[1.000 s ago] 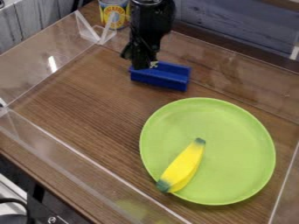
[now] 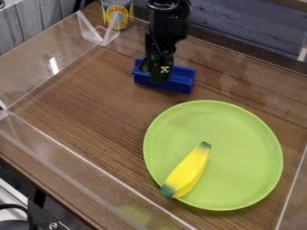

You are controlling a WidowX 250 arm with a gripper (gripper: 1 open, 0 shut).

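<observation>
My black gripper (image 2: 161, 61) is open, its dark fingers lowered at a blue rectangular block (image 2: 178, 83) toward the back middle of the table. The fingers partly hide the block, and whether they touch it is unclear. A green plate (image 2: 240, 180) fills the front right, with a yellow banana-shaped object (image 2: 188, 169) lying on it.
A can with a yellow label (image 2: 118, 15) stands at the back left corner. Clear panels run along the table's left edge, and a wall closes the back. The wooden table (image 2: 84, 112) is bare left of the plate and at the back right.
My gripper has moved down onto the blue block over the last second. The plate and banana have not moved.
</observation>
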